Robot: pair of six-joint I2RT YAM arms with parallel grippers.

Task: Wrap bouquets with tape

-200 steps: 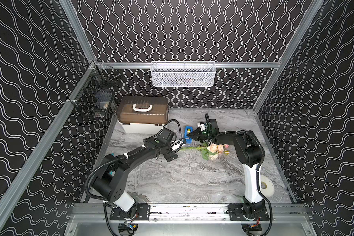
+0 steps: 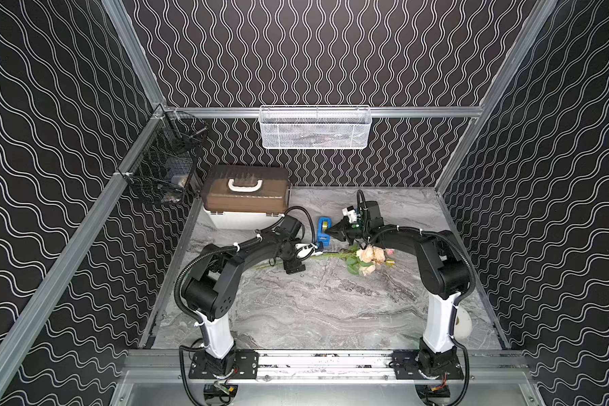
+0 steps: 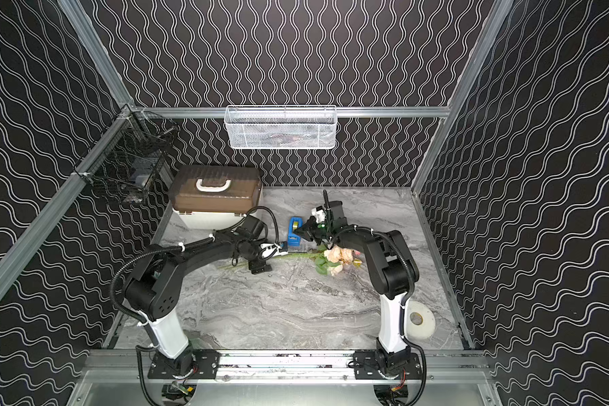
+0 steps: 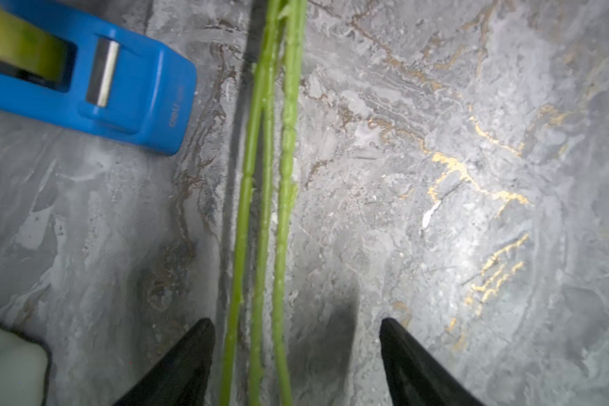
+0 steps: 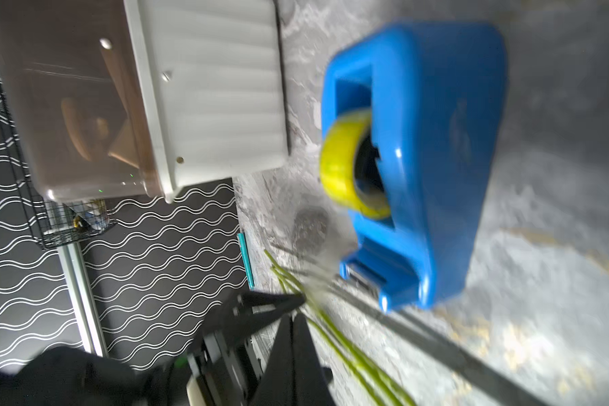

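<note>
The bouquet's peach flowers (image 2: 372, 254) lie on the table, partly under my right arm. Its green stems (image 4: 262, 182) run down between the fingers of my left gripper, which stands open with a gap on either side of them. A blue tape dispenser (image 5: 429, 155) holding a yellow roll of tape (image 5: 345, 162) rests on the table behind the stems. My right gripper is beside the dispenser, its fingers pressed together with no object showing between them. In the right wrist view, the left gripper appears at the lower left, by the stems.
A brown-lidded white toolbox (image 2: 246, 193) stands at the back left. A white roll (image 3: 421, 320) lies near the right arm's base. White and black wire baskets hang on the back and left walls. The front middle of the table is clear.
The left arm's elbow has swung right and its gripper has shifted slightly right along the stems. The right arm's elbow has moved right, while its gripper stays close to the dispenser.
</note>
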